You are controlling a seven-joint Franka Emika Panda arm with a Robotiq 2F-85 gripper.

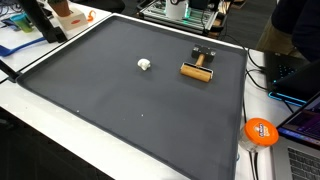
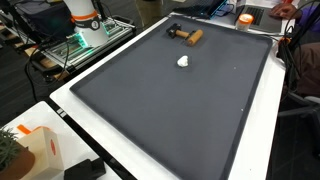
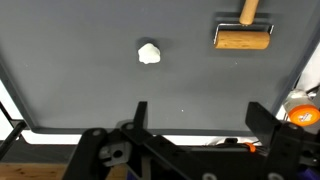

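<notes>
A small white lump lies on the dark grey board, and the wrist view shows the same white lump left of centre. A wooden roller with a handle and a dark end piece rests near the board's edge; in exterior view 2 the roller is at the far end. From above, my gripper stands open, its two dark fingers wide apart with only bare board between them. Both objects are apart from the fingers, beyond their tips in the wrist view. The exterior views do not clearly show the gripper.
An orange-lidded tub stands on the white table beside the board, near a laptop. A plant pot is at the near left corner of exterior view 2. Most of the board is clear.
</notes>
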